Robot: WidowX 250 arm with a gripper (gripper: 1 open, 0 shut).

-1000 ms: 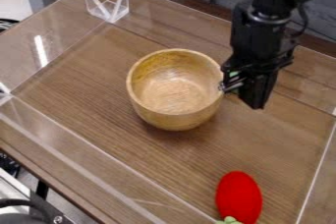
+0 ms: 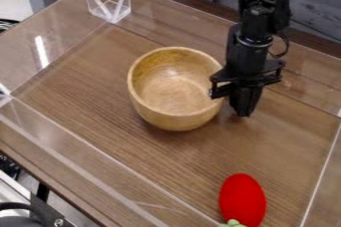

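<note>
My gripper (image 2: 240,102) hangs low just right of a large beige bowl (image 2: 168,78), its black fingertips close to the table (image 2: 94,131) by the bowl's right side. It is shut, with nothing clearly visible between the fingers; whether it touches the bowl cannot be told. The bowl looks empty. A red oval object (image 2: 242,197) with a small green end lies at the bottom right, well apart from the gripper.
A clear plastic bracket-like piece (image 2: 110,8) stands at the back left. The wooden table is bare to the left of the bowl and between the gripper and the red object.
The gripper and arm have moved down toward the table and slightly left, and now look smaller and sharper. The bowl and red object appear in the same places.
</note>
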